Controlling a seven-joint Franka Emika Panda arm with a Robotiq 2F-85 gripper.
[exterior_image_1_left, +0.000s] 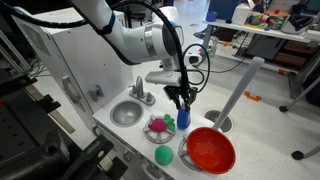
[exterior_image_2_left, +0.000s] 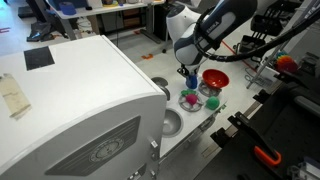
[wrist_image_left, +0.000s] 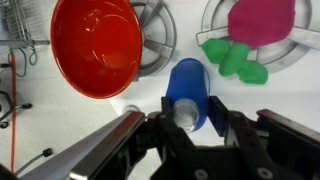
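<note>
A blue bottle-like object (wrist_image_left: 189, 90) with a greyish top stands between the fingers in the wrist view. My gripper is shut on it. In exterior view 1 the blue object (exterior_image_1_left: 183, 118) appears below the gripper (exterior_image_1_left: 183, 102), between the red bowl and the burner with the pink item. Exterior view 2 shows the blue object (exterior_image_2_left: 192, 81) too, small and partly covered by the arm. Whether its base touches the counter cannot be told.
A red bowl (exterior_image_1_left: 210, 150) sits at the front right. Near it are a green round item (exterior_image_1_left: 164, 155), a pink item (exterior_image_1_left: 157, 125) with green pieces on a burner, and a sink (exterior_image_1_left: 126, 112) with a faucet (exterior_image_1_left: 143, 92). White counter on the right (exterior_image_1_left: 265, 135) is otherwise clear.
</note>
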